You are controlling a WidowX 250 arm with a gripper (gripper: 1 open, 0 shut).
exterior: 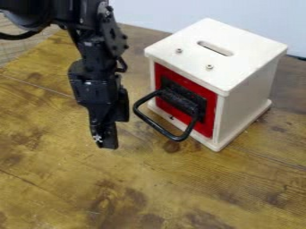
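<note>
A white wooden box point(239, 80) with a slot on top and a red front stands at the right. A black panel sits in the red front, with a black loop handle point(170, 131) sticking out low toward the left. My black gripper point(104, 134) points down just left of the box, low over the table and apart from the handle. Whether its fingers are open or shut is unclear.
The wooden table point(143, 192) is bare in front of the box and to the left. A pale wall is behind the box, and a mesh edge shows at the far top left.
</note>
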